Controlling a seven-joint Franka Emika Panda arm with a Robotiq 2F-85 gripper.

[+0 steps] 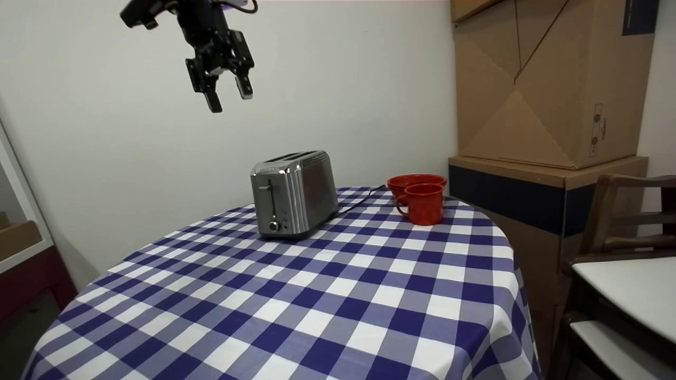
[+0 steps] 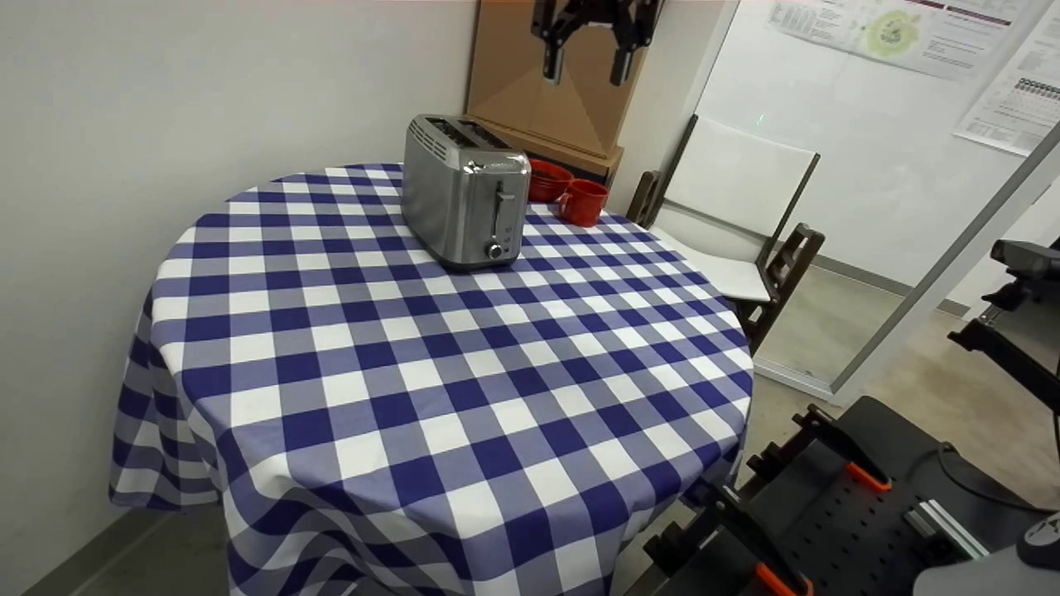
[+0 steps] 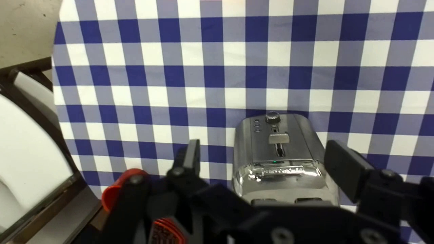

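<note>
A silver two-slot toaster stands upright on the table, its lever and dial end facing the bare front of the cloth. High above the table, my gripper is open with empty space between its fingers. From the wrist view, the toaster appears below and between the open fingers, well apart from them. A red mug sits beside a red bowl near the table's far edge. In the wrist view the arm partly hides the mug and bowl.
The checked tablecloth is bare across the front and middle. Behind the toaster runs a black cord. Stacked cardboard boxes fill the back corner, and a chair stands close to the table's edge.
</note>
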